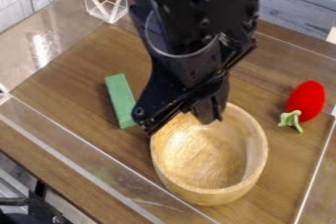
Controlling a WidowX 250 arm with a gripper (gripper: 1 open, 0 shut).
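Note:
The black gripper point(171, 110) hangs over the left rim of a round wooden bowl point(214, 169); whether its fingers are open or shut is hard to tell, as the housing hides much of them. A green block point(121, 98) lies on the wooden table just left of the gripper, partly beside its fingers. A red pepper point(305, 100) with a green stem lies right of the bowl. The bowl looks empty.
Clear plastic walls point(66, 149) edge the wooden table at left and front. A small clear holder point(105, 4) stands at the back left. The table's left-middle point(66, 81) is clear.

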